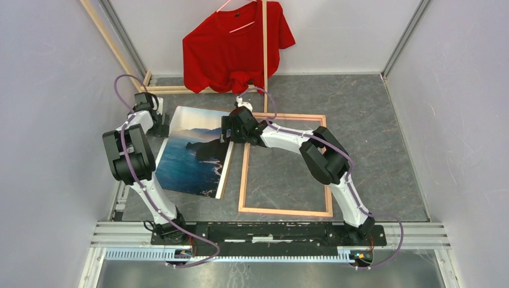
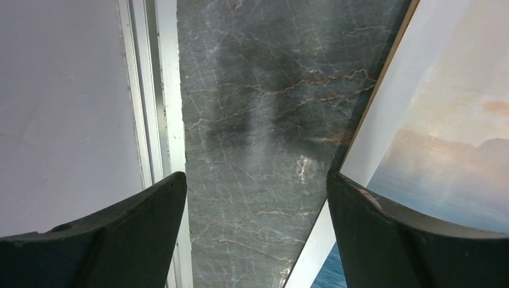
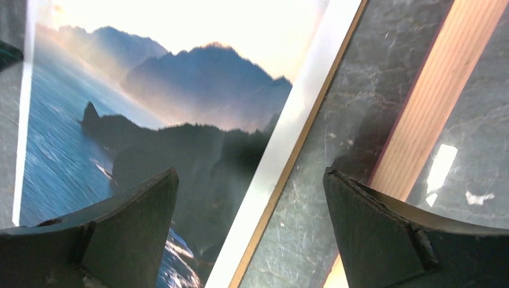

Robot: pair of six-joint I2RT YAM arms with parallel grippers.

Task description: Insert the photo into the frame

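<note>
The photo (image 1: 192,156), a seascape with white borders on a thin board, lies flat on the table to the left of the frame. Empty inside, the light wooden frame (image 1: 285,212) shows bare table through it. My left gripper is open over the photo's left edge: its right finger (image 2: 384,240) overlaps that edge and its left finger (image 2: 132,228) is near the wall. Open too, my right gripper has the photo's right border (image 3: 270,159) between its fingers from this view. Whether any finger touches the photo, I cannot tell.
A red shirt (image 1: 231,48) hangs at the back, with a wooden pole (image 1: 265,54) in front. The left wall (image 1: 66,120) stands close to my left arm. Bare table (image 1: 372,144) lies right of the frame.
</note>
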